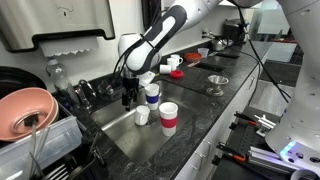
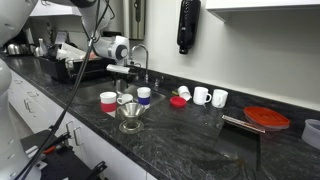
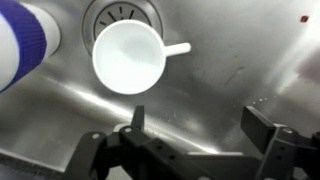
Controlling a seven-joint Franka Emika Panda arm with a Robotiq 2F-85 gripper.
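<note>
A white mug (image 3: 130,57) stands in the metal sink (image 3: 232,75), partly over the drain, its handle pointing right in the wrist view. My gripper is open above the sink with its fingers (image 3: 138,120) well apart; nothing lies between them. In exterior view 1 the gripper (image 1: 128,101) hangs slightly above and left of the mug (image 1: 142,116), clear of it. A blue-banded white cup (image 1: 152,93) is behind the mug, and a red-banded cup (image 1: 169,115) stands to its right.
To the left is a dish rack with a reddish bowl (image 1: 25,113). On the counter are a metal bowl (image 2: 131,118), a red bowl (image 2: 178,101), several white mugs (image 2: 201,96), a dark tray (image 2: 236,143) and a red lid (image 2: 267,118). Front counter middle is bare.
</note>
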